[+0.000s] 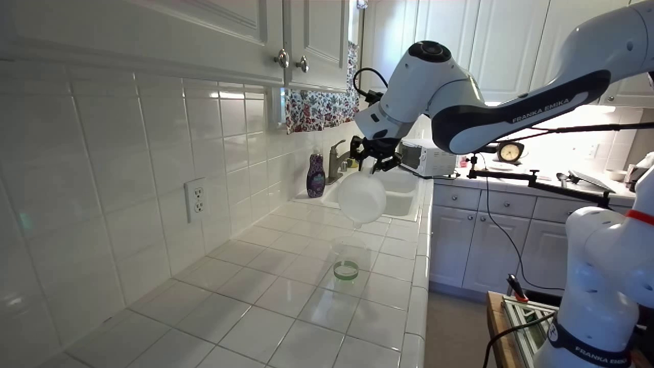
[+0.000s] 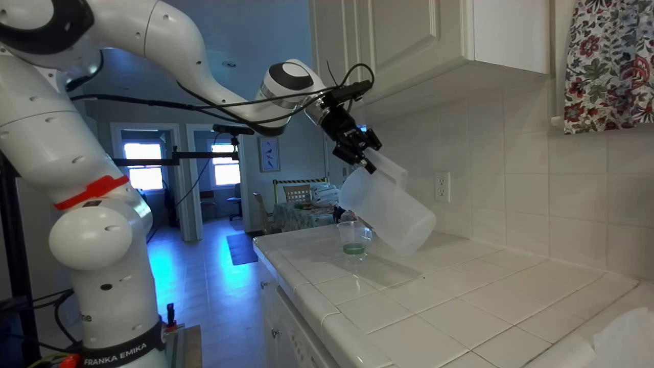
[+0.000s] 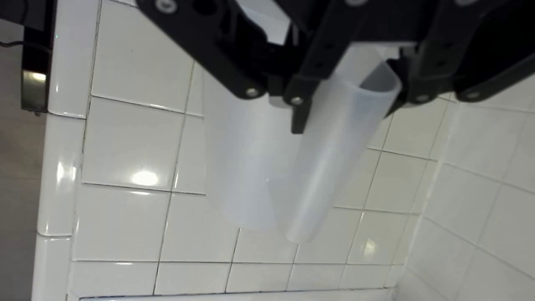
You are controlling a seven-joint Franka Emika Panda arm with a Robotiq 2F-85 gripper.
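Note:
My gripper [image 2: 368, 156] is shut on the handle of a translucent white pitcher [image 2: 389, 205], held tilted above the counter. In the wrist view the hollow handle [image 3: 333, 145] runs down from between my fingers, with the pitcher body [image 3: 245, 150] beside it. The round mouth end of the pitcher [image 1: 362, 196] faces exterior view 1. Below and just in front of it stands an upright clear cup [image 1: 349, 252] with a green band low down. Whether anything is inside the pitcher or flowing from it, I cannot tell.
The tiled counter [image 1: 245, 306] is clear around the cup. A purple bottle [image 1: 316, 176] stands by the sink [image 1: 401, 204] behind. Cabinets [image 1: 184, 37] overhang the wall side; the counter's edge [image 1: 420, 276] drops off on the arm's side.

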